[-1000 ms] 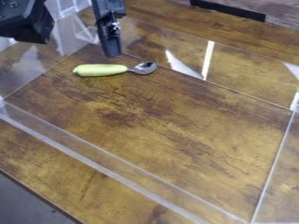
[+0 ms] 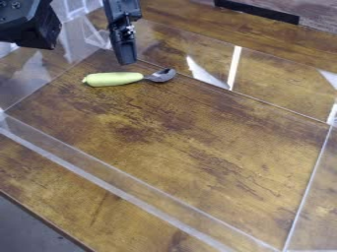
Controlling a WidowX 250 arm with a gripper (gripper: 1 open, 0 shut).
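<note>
A spoon with a thick pale yellow-green handle [image 2: 110, 79] lies near the back left of a wooden surface inside clear walls, its metal bowl pointing right. My dark gripper [image 2: 126, 57] hangs above and behind the spoon's yellow-green handle, apart from it. It looks shut, with nothing visible between its fingers.
Clear panels [image 2: 93, 162] border the wooden work area on the sides. The middle and front of the wooden surface [image 2: 198, 157] are bare. A dark bar [image 2: 253, 14] sits beyond the back right edge.
</note>
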